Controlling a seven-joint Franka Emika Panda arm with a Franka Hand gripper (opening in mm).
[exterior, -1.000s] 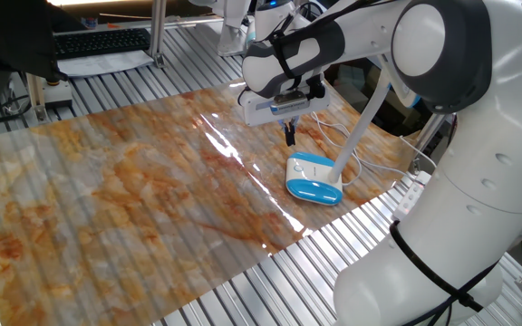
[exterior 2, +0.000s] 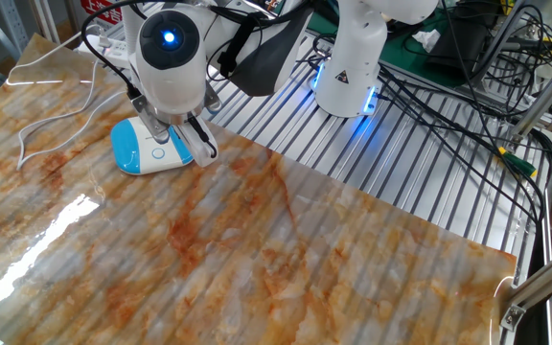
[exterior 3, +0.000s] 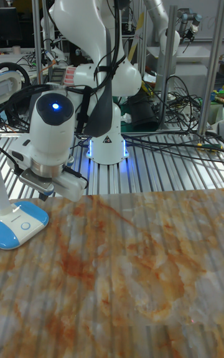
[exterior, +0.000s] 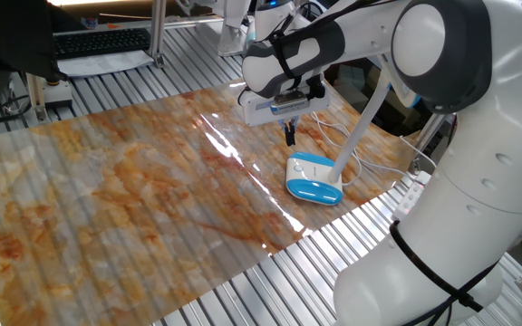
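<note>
A desk lamp with a white and blue base stands on the marbled sheet, its pale stem rising to the upper right in exterior view 1. Just above and behind that base hangs my gripper, pointing down. Its dark fingers are together at the middle of the wide hand, and nothing shows between them. From exterior view 2, the hand partly covers the lamp base. The base is cut off by the left edge in exterior view 3, with the hand beside and above it.
The glossy brown-and-white marbled sheet is bare apart from the lamp and its white cable, which loops behind it. Ribbed metal table borders the sheet. A keyboard lies at the far left back.
</note>
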